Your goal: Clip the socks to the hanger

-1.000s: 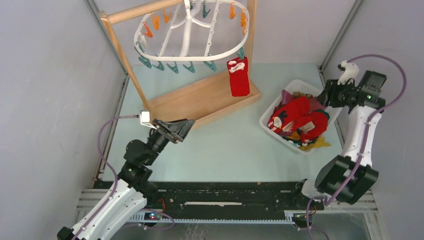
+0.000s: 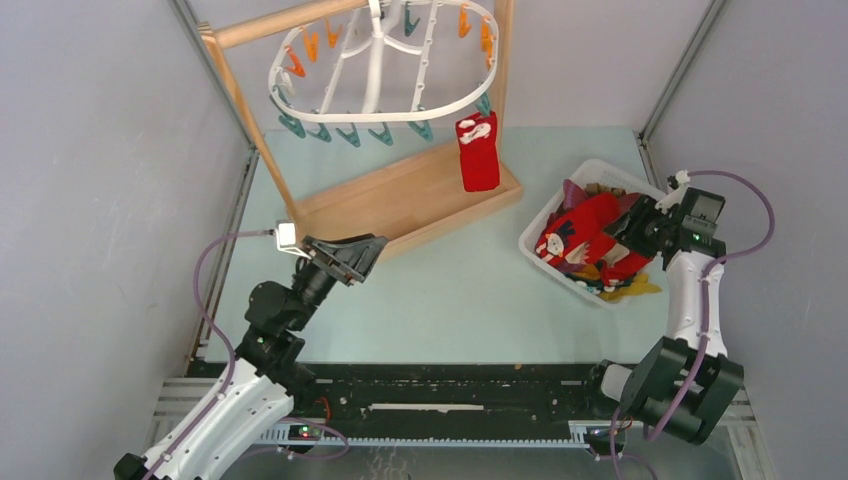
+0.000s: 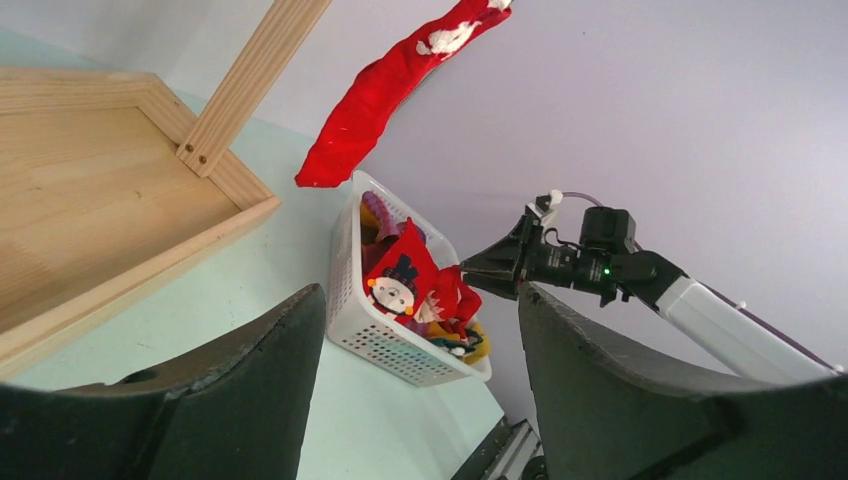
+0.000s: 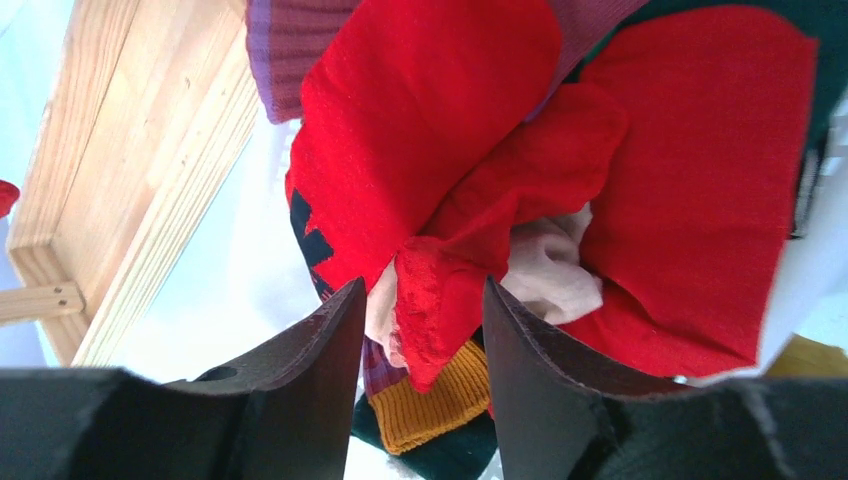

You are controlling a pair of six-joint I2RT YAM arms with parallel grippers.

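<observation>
From a teal clip at the right side of the white hanger (image 2: 388, 115) hangs a red sock (image 2: 479, 155). A white basket (image 2: 526, 238) on the table's right holds several socks, red ones on top. Over the basket is my right gripper (image 2: 617, 236); in the right wrist view its fingers (image 4: 325, 345) stand apart, with a folded red sock end (image 4: 440, 300) lying beyond and between them. Whether they touch that cloth I cannot tell. My left gripper is open and empty, left of the middle of the table.
Orange and teal clips (image 2: 348, 135) line the hanger, held up by a wooden frame (image 2: 265, 140). Its wooden base box (image 2: 400, 205) sits below. Bare table (image 2: 450, 310) lies between the left arm and the basket.
The right gripper has come from the basket's back right edge to over the red socks. The hanger and its sock have hardly moved. The left arm looks nearly still.
</observation>
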